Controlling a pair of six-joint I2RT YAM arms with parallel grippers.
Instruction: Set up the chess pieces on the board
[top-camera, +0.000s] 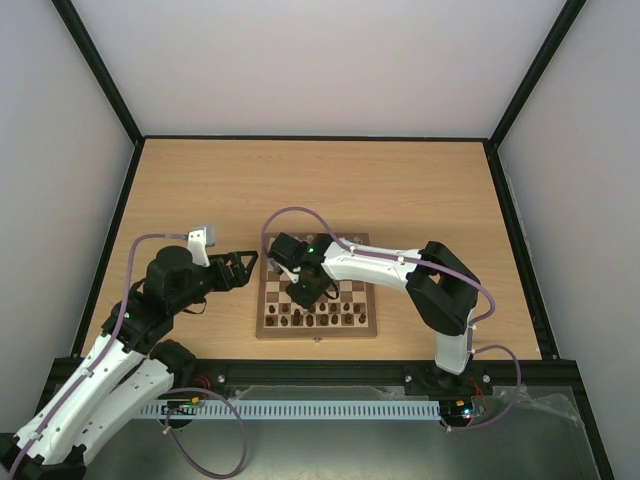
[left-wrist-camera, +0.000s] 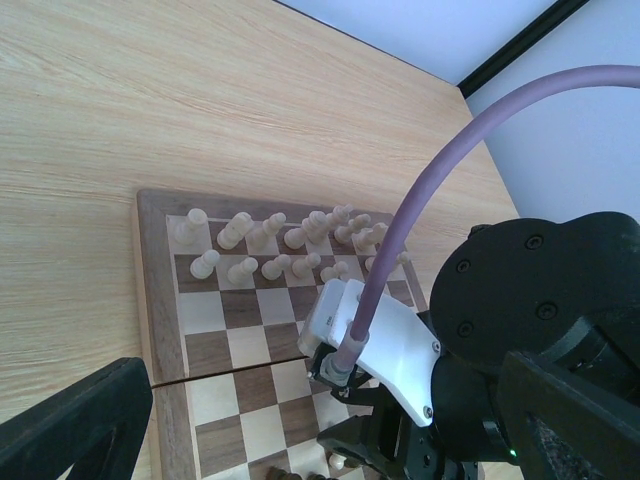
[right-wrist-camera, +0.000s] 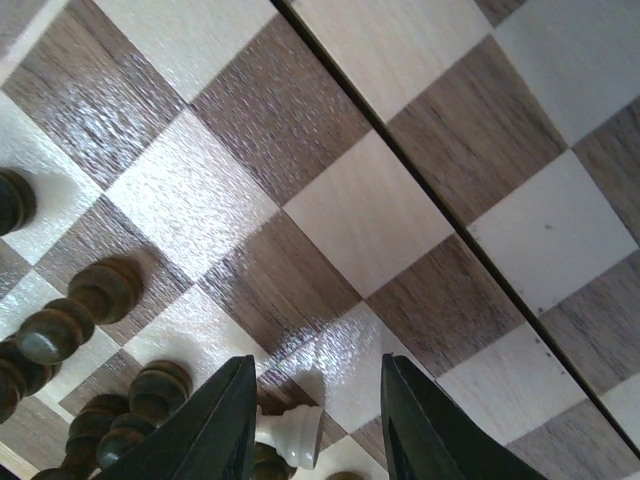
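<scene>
The chess board (top-camera: 366, 327) lies near the table's front edge. Along its near side stand dark pieces (top-camera: 321, 320), seen closer as dark pieces (right-wrist-camera: 105, 290) in the right wrist view. White pieces (left-wrist-camera: 240, 230) fill two rows at the far side. My right gripper is low over the board's near half, fingers apart. Between them shows a white piece (right-wrist-camera: 296, 436), close to the left-hand finger (right-wrist-camera: 222, 425); it looks tilted, its wide end toward the right. Whether they touch I cannot tell. My left gripper (top-camera: 250, 267) stands open and empty beside the board's left edge.
My right arm (top-camera: 372, 266) reaches across the board and hides part of it from above. A purple cable (left-wrist-camera: 450, 160) arches over it. Behind the board, the wooden table (top-camera: 310, 180) is bare. A dark seam (right-wrist-camera: 460, 229) crosses the board's middle.
</scene>
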